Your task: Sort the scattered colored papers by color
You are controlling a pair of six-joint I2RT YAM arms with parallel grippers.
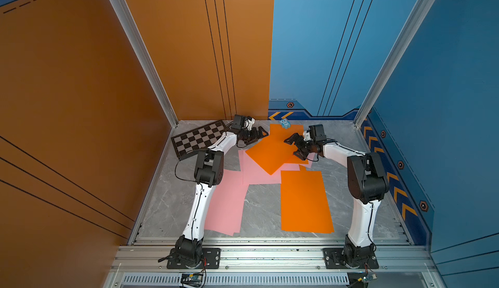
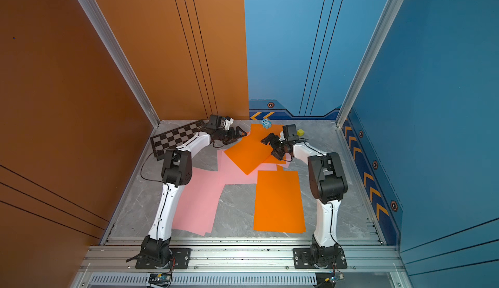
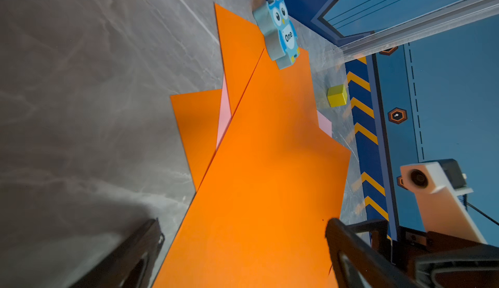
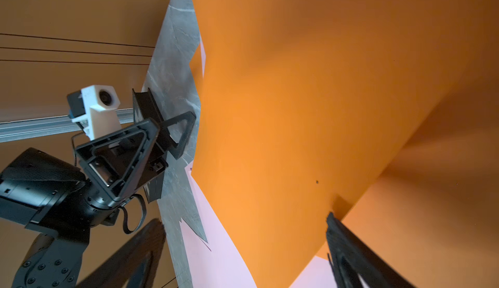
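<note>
Overlapping orange sheets (image 1: 267, 153) lie at the back centre over pink sheets (image 1: 260, 176), with pink edges showing between them. Another orange sheet (image 1: 304, 202) lies at the front right, and pink paper (image 1: 223, 205) at the front left. My left gripper (image 1: 255, 134) is open over the rear left edge of the orange pile, nothing between its fingers. My right gripper (image 1: 295, 145) is open above the right side of that pile, also empty.
A checkered board (image 1: 197, 140) lies at the back left. A blue owl block (image 3: 280, 31) stands at the back, and a yellow cube (image 3: 336, 95) at the back right. Grey table (image 1: 260, 210) shows between the front sheets.
</note>
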